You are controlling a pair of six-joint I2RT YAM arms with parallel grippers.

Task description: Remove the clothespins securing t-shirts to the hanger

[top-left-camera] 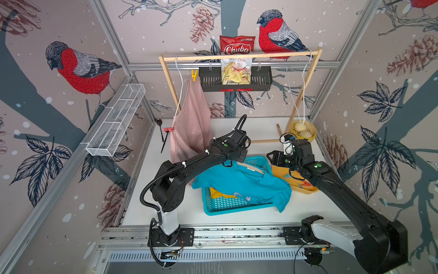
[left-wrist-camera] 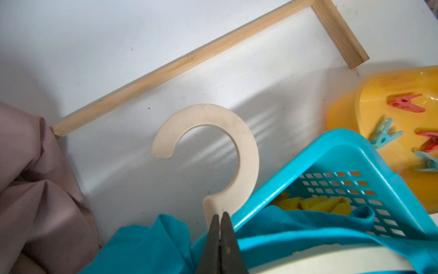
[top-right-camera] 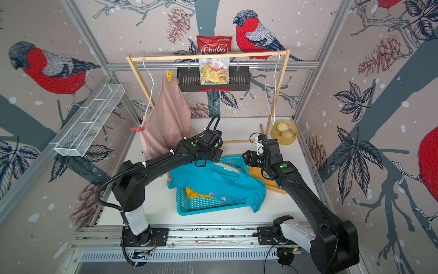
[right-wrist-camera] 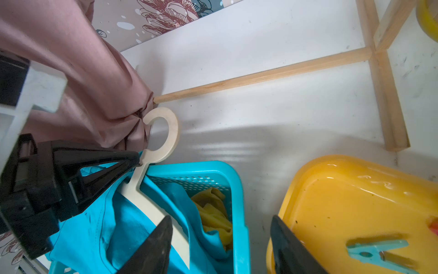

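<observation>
A turquoise t-shirt (top-left-camera: 241, 187) is draped over the teal basket (right-wrist-camera: 237, 205) with a pale hanger (left-wrist-camera: 246, 155) in it. My left gripper is shut at the neck of the hanger's hook; whether it holds it is unclear. My right gripper stands open above the gap between basket and yellow tub. A pink garment (top-left-camera: 189, 123) hangs from the rack, with a yellow clothespin (top-left-camera: 194, 74) at its top and a red clothespin (top-left-camera: 168, 129) at its left side.
The yellow tub (right-wrist-camera: 346, 191) holds loose clothespins. The wooden rack's base bar (left-wrist-camera: 191, 59) crosses the back of the white table. A yellow bowl (top-right-camera: 283, 137) stands back right, and a chips bag (top-left-camera: 236, 68) is in the rear shelf.
</observation>
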